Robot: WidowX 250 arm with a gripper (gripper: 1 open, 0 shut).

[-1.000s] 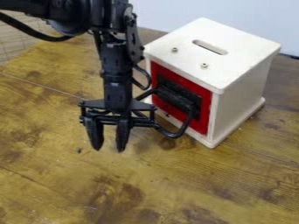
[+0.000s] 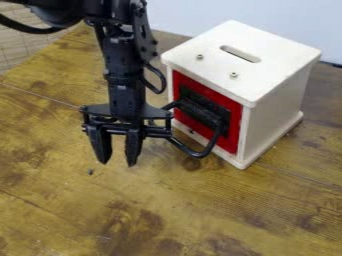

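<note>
A white wooden box (image 2: 274, 100) with a slot and two screws on top stands at the right; its front face is red (image 2: 230, 140) with a dark fitting in it, partly behind the arm's cables. The black gripper (image 2: 118, 150) hangs to the left of the box, over the bare table, its two fingers pointing down and parted, with nothing visible between them.
The wooden table (image 2: 160, 220) is clear in the foreground and on the left. A white wall (image 2: 294, 25) stands behind the box, and a tiled floor shows beyond the table at the upper left.
The arm and gripper have shifted slightly to the left, away from the box. The box has not moved.
</note>
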